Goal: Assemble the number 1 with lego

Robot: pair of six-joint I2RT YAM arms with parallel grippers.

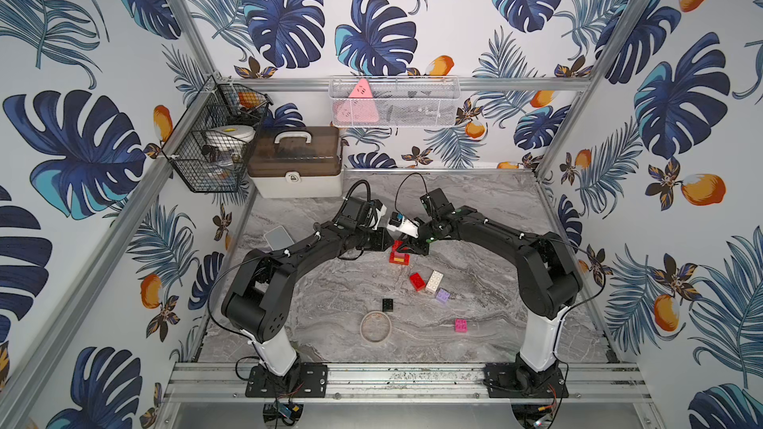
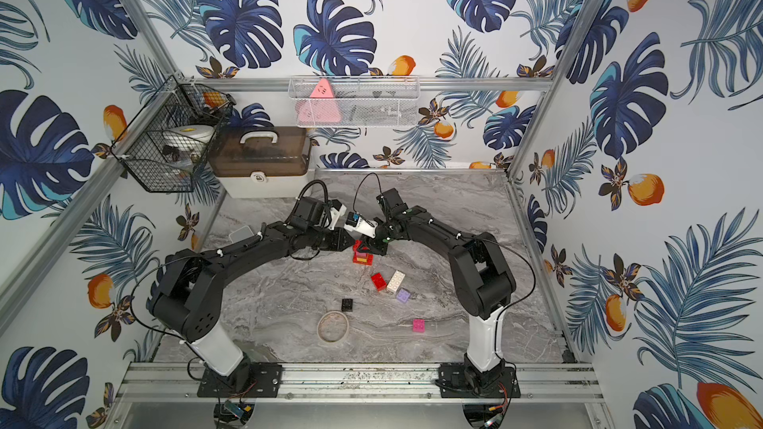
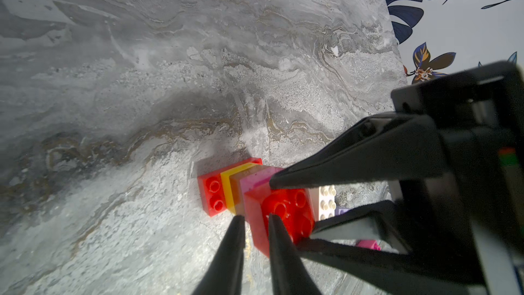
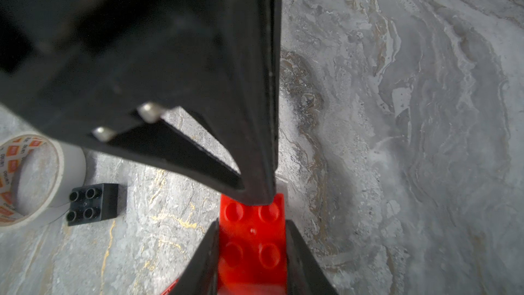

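Note:
A stack of bricks point(image 3: 235, 191) stands mid-table: red base, yellow, tan and pink layers, with a red brick point(image 4: 251, 224) on top. My right gripper is shut on that red brick, one finger at each side in the right wrist view. My left gripper point(image 1: 383, 238) comes up to it from the left; its dark fingers are at the bottom edge of the left wrist view, slightly apart and not gripping the top brick. Loose nearby lie a red brick point(image 1: 417, 281), a white brick point(image 1: 434, 281), a lilac brick point(image 1: 442, 294), a black brick point(image 1: 388, 304) and a pink brick point(image 1: 461, 325).
A tape roll point(image 1: 375, 314) lies at the front. A storage box point(image 1: 294, 182) stands at the back left, with wire baskets on the rails. The back right of the table is clear.

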